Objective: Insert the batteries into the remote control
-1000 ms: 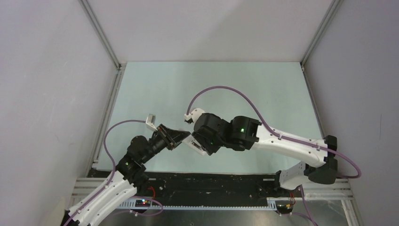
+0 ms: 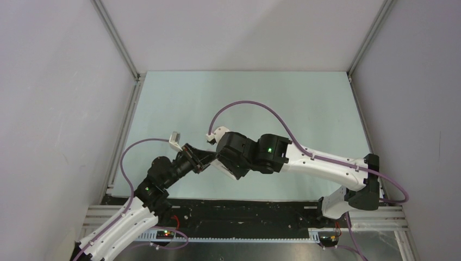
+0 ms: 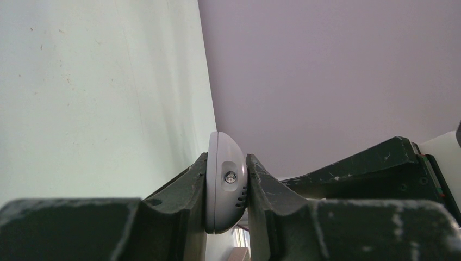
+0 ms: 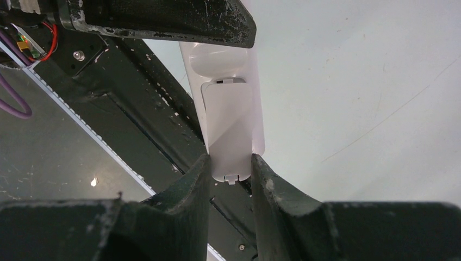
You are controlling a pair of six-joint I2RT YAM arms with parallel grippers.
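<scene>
The white remote control (image 4: pixel 258 117) is held above the table with its back towards my right wrist camera. My left gripper is shut on it at one end, and its rounded grey-white end (image 3: pixel 223 185) stands up between the fingers. A white battery cover (image 4: pixel 231 125) lies over the remote's back, a small dark gap showing at its upper end. At its lower, tabbed end my right gripper has one finger against each side edge, part open and not shut on it. No batteries show; the cover hides the compartment.
The pale table (image 2: pixel 282 109) is bare around the arms. A black rail (image 2: pixel 239 212) runs along its front edge. Both grippers are close together over the front left of the table, the right hand overlapping the remote from above.
My right gripper has moved left over the remote, and the dark patch seen on the remote's back earlier is now hidden. The left arm holds still.
</scene>
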